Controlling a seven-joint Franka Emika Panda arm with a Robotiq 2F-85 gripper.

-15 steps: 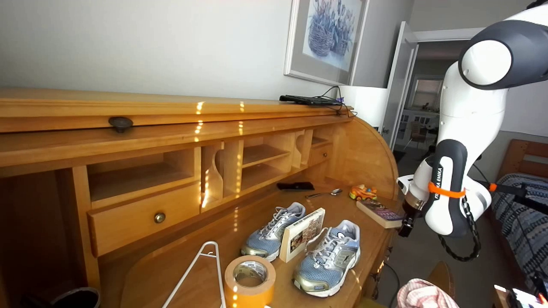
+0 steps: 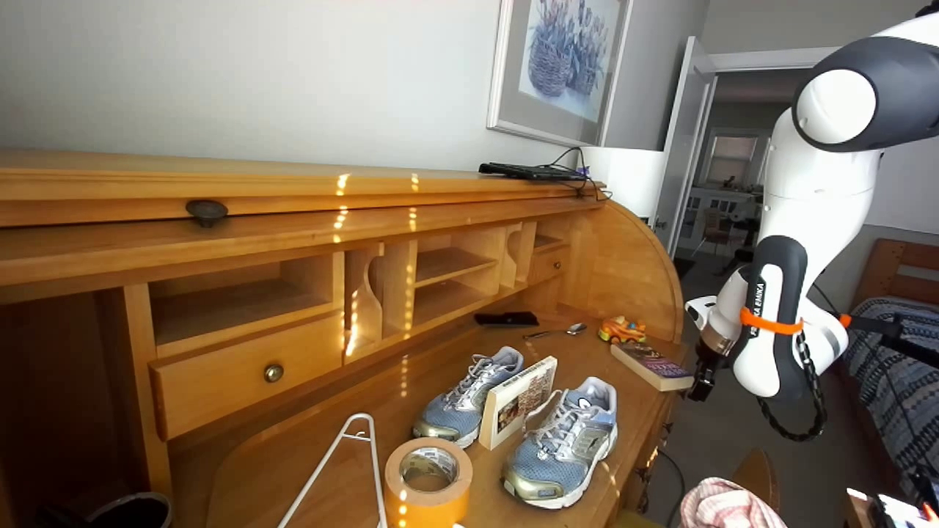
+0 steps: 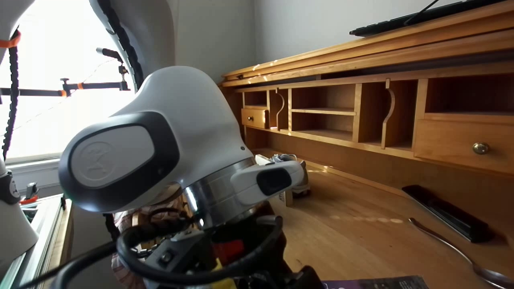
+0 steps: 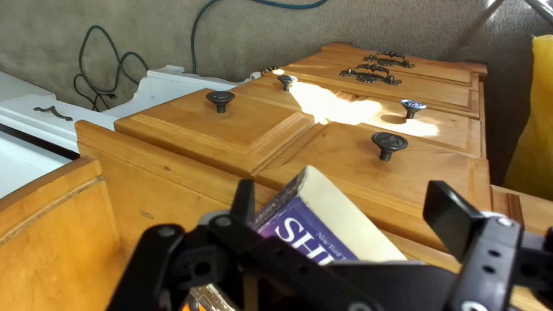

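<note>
At the desk's right front edge lies a thick paperback book [image 2: 653, 364], its purple cover with white letters showing in the wrist view, where the book [image 4: 332, 223] appears between and beyond the fingers. My gripper is open, its two black fingers wide apart with nothing held. From the first exterior view, the gripper [image 2: 701, 387] hangs just off the desk's right edge, beside the book. In the second exterior view only a strip of the book's cover [image 3: 376, 283] shows at the bottom, and the arm's cables and mount mostly hide the fingers.
An orange toy car [image 2: 622, 330], a spoon [image 2: 556, 331] and a black case [image 2: 506, 318] lie behind the book. Two running shoes [image 2: 565, 444] flank an upright book [image 2: 519, 400]. A tape roll [image 2: 428, 482] and a white hanger [image 2: 339, 466] lie in front. Knobbed drawers [image 4: 332, 171] face outward below.
In the first exterior view, my arm and gripper have shifted slightly to the right and a little up, farther from the book. The things on the desk have not moved.
</note>
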